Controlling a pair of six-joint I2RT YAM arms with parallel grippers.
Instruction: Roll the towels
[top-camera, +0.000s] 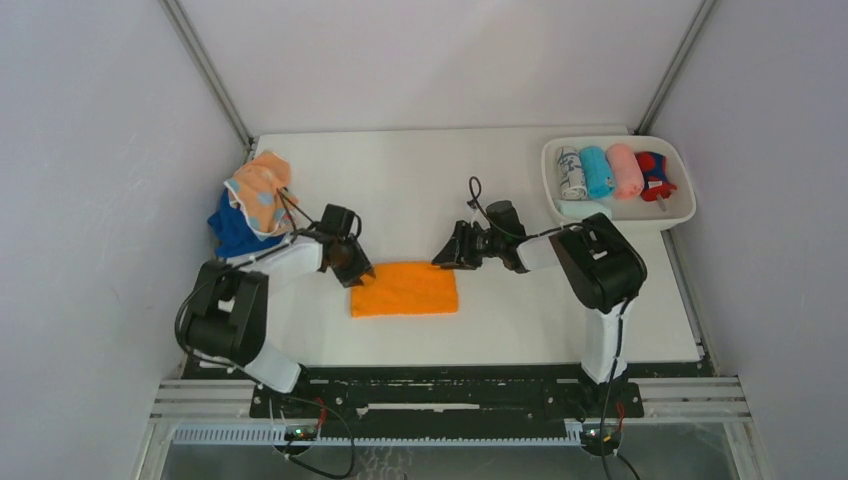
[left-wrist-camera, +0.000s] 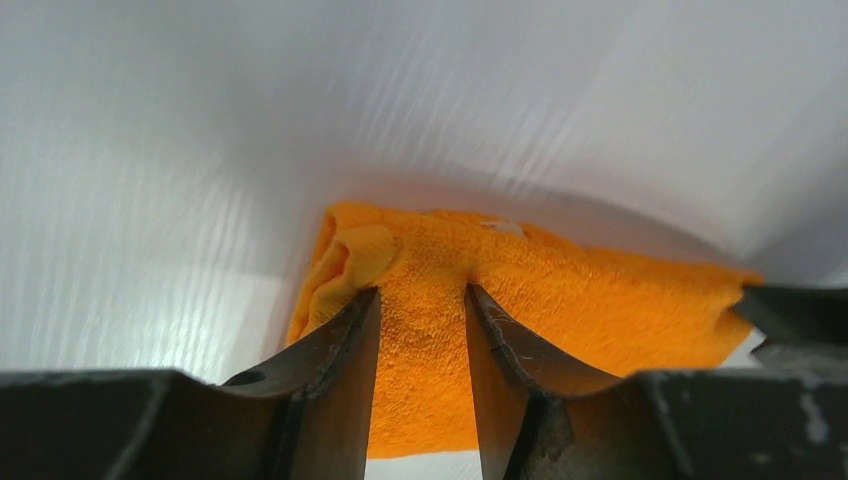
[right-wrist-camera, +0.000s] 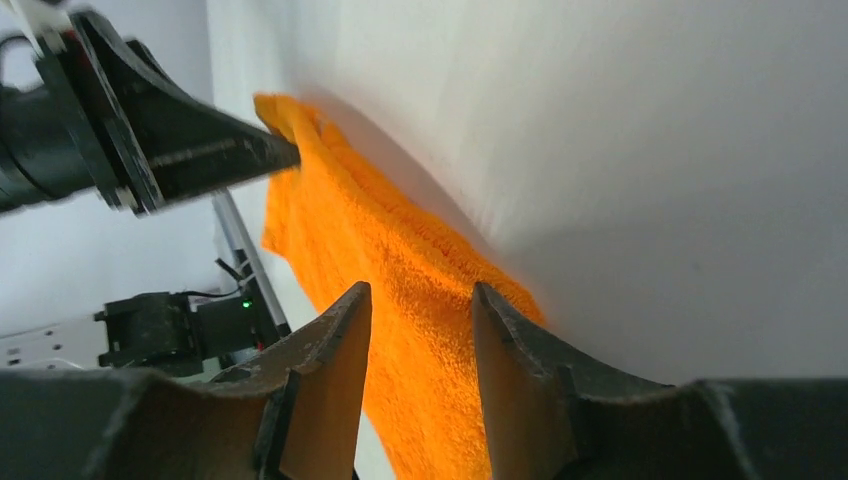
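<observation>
The orange towel (top-camera: 404, 290) lies folded as a rectangle at the front middle of the table. At its far left corner my left gripper (top-camera: 362, 277) is shut on the towel; the left wrist view shows orange cloth (left-wrist-camera: 420, 265) bunched between its fingers. My right gripper (top-camera: 447, 259) is at the far right corner, its fingers (right-wrist-camera: 345, 335) part open on either side of the towel's edge. In the right wrist view the left gripper's tip (right-wrist-camera: 280, 153) touches the other end of the towel. The cloth under the fingertips is partly hidden.
A white bin (top-camera: 680, 208) at the back right holds several rolled towels, among them a pink roll (top-camera: 625, 172). An orange patterned towel (top-camera: 262, 190) lies over a blue towel (top-camera: 235, 232) at the left edge. The back middle of the table is bare.
</observation>
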